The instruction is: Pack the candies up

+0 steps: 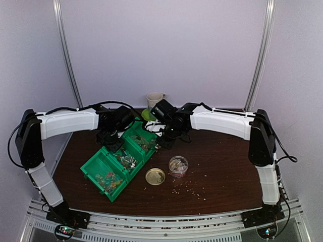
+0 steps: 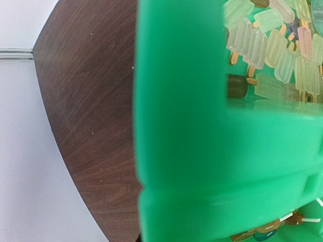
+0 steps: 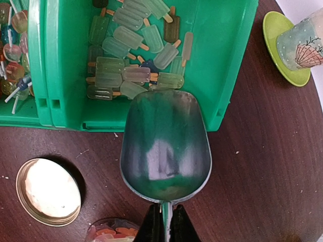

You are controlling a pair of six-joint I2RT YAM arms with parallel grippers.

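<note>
A green divided box (image 1: 82, 170) stands at the left of the table. Popsicle-shaped candies (image 3: 116, 46) lie in its far compartment, lollipop candies (image 3: 14, 53) in the middle one and small colourful candies (image 1: 108, 181) in the near one. My left gripper (image 1: 114, 146) is at the box's left side, shut on its wall (image 2: 179, 126), which hides the fingers in the left wrist view. My right gripper is shut on the handle of a metal scoop (image 3: 166, 151). The scoop's bowl, with no candy visible in it, overlaps the far compartment's near wall in the right wrist view.
A clear jar (image 1: 178, 166) with candies inside stands right of the box, beside a round gold lid (image 1: 155, 176). Small crumbs (image 1: 187, 187) dot the table in front. A cup (image 3: 305, 45) on a green saucer (image 3: 282, 68) stands behind. The table's right side is clear.
</note>
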